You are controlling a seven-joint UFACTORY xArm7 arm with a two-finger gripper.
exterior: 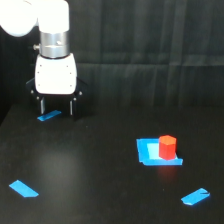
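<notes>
My gripper (57, 104) is at the back left, pointing down, its two dark fingers spread apart with nothing seen between them. Just below it in the picture, a small blue strip (49, 116) lies on the dark table; whether the fingertips touch the table cannot be made out. A red block (167, 147) rests on a blue and white piece (148, 157) right of centre. Another blue strip (23, 188) is at the front left, and a third (195, 197) lies at the front right.
The dark table (105, 165) is bare through the middle, between the strips and the red block. Behind it hangs a black curtain (140, 55).
</notes>
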